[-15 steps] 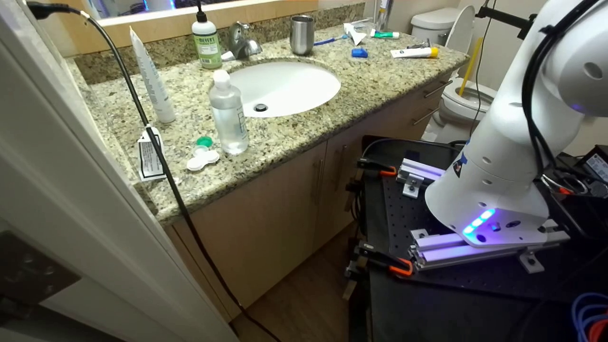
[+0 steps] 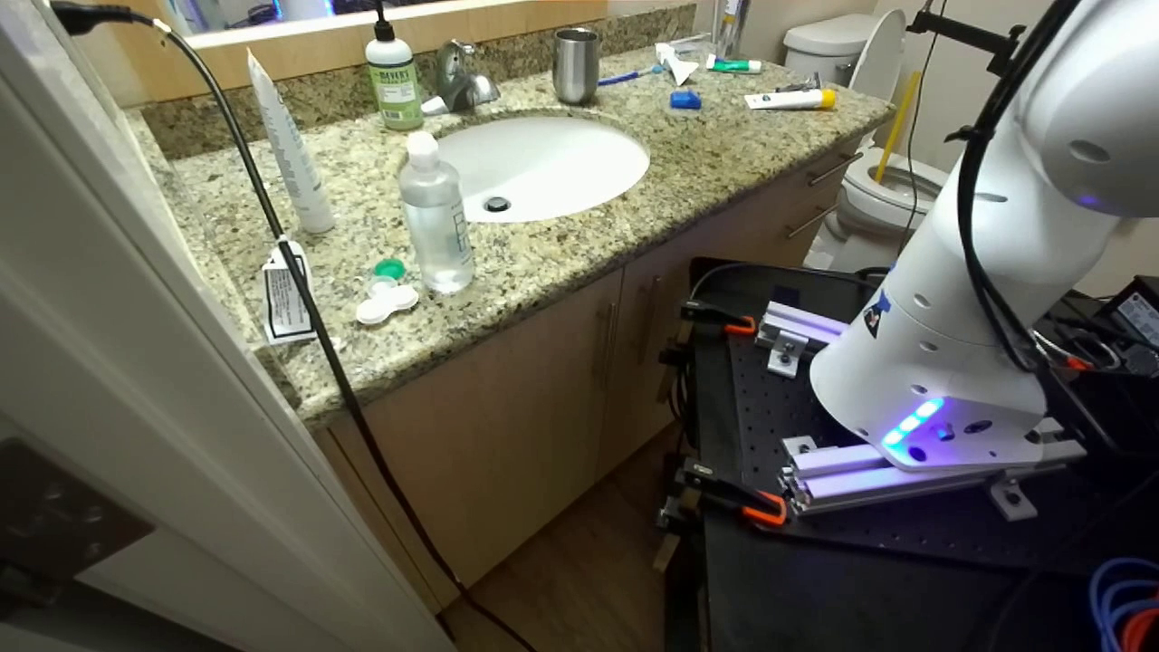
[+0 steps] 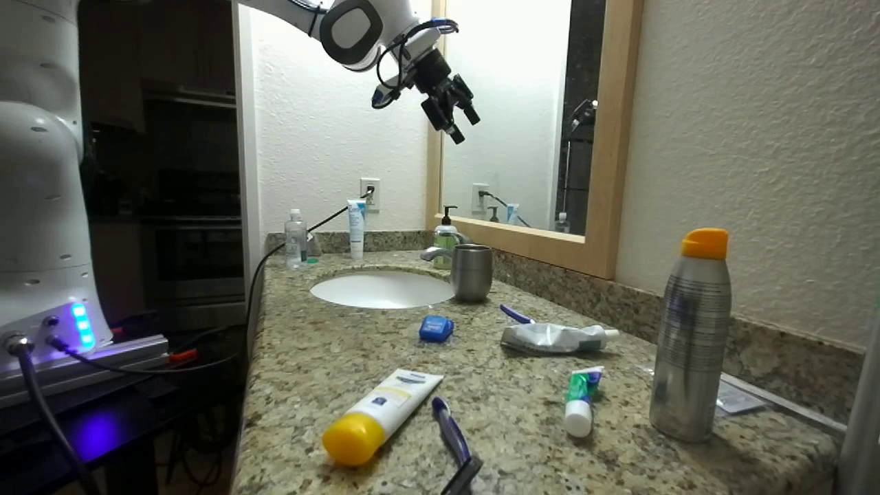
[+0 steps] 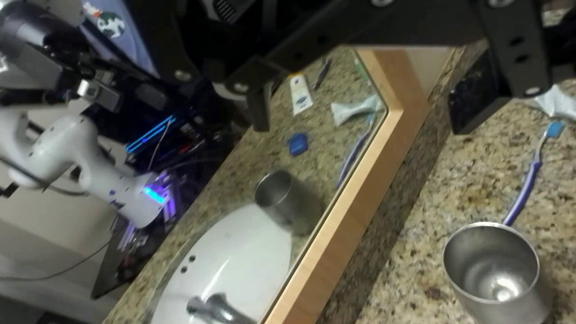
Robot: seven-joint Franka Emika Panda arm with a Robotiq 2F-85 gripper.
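Note:
High above the counter, near the mirror, my gripper (image 3: 464,125) hangs open, pointing down and to the right. The wrist view shows its fingers (image 4: 480,94) wide apart, with nothing held between them. Below and clear of it, a steel cup (image 3: 471,273) stands upright beside the sink (image 3: 383,290); it looks empty in the wrist view. A purple toothbrush (image 4: 524,191) lies on the counter behind the cup, its blue head close to a crumpled white tube (image 3: 557,337). Exterior view 1 leaves the gripper out.
The wood-framed mirror (image 3: 625,124) rises close to the gripper. A soap bottle (image 2: 393,81) stands by the faucet (image 2: 464,81). Left of the sink are a clear bottle (image 2: 436,223) and an upright tube (image 2: 291,152). A blue floss box (image 3: 435,328), yellow-capped tube (image 3: 383,412) and spray can (image 3: 693,346) occupy the other end.
In exterior view 1 the arm's upper links have swung slightly and its cables have shifted left. The counter items there stay in place.

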